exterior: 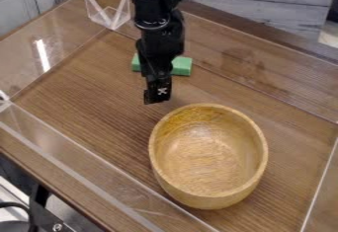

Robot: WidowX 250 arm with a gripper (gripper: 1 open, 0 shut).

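Note:
My black gripper (pixel 156 78) hangs from the top centre over the wooden table, its fingers pointing down and open, with nothing visible between them. Just behind it lies a green block (pixel 179 64), partly hidden by the gripper. In front and to the right of the gripper stands a large empty yellow bowl (pixel 208 182).
The wooden table (pixel 79 108) is clear on the left and at the back right. A light plank surface (pixel 278 4) runs along the back. Clear plastic shows at the left edge, and a dark cable lies at the lower left.

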